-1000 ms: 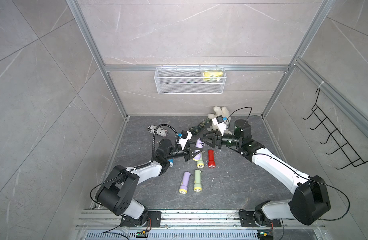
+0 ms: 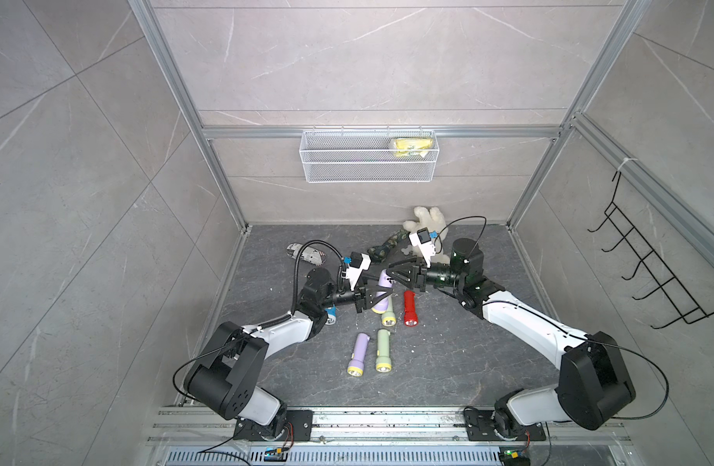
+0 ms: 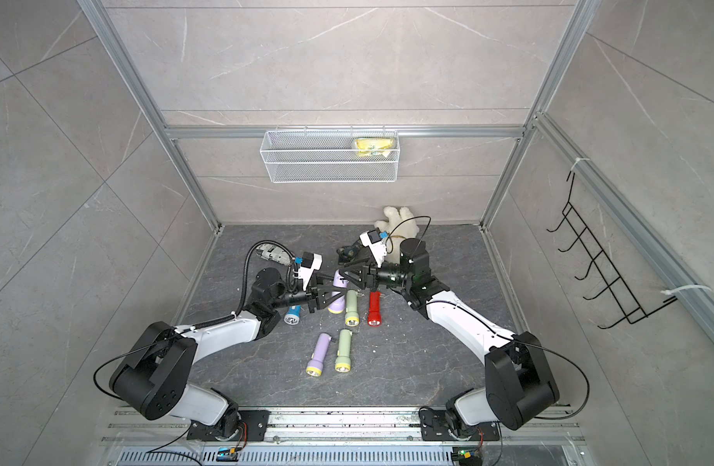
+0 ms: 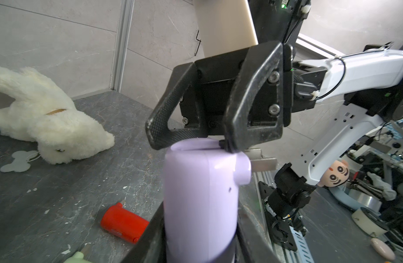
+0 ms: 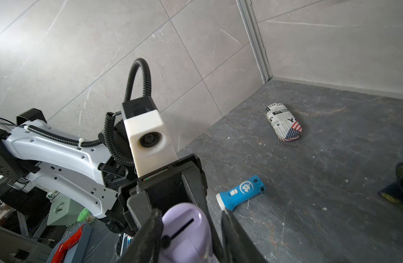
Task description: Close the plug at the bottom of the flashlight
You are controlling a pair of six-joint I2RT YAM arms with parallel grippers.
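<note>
A lavender flashlight (image 4: 200, 192) is held upright by my left gripper (image 2: 380, 295), which is shut on it. Its bottom end faces up, and in the right wrist view that end (image 5: 183, 228) shows a dark slot with a dark rounded spot at one end. My right gripper hovers at this top end, part open, one finger touching or very near the rim; its fingertips are blurred in its own wrist view.
Below lie a red flashlight (image 2: 410, 309), green (image 2: 384, 349) and lavender (image 2: 358, 353) ones, and a blue one (image 5: 240, 195). A white plush toy (image 4: 65, 127) and a patterned case (image 5: 283, 122) lie farther back.
My right gripper and arm have moved slightly left, toward the held flashlight's top. My left gripper has barely moved.
</note>
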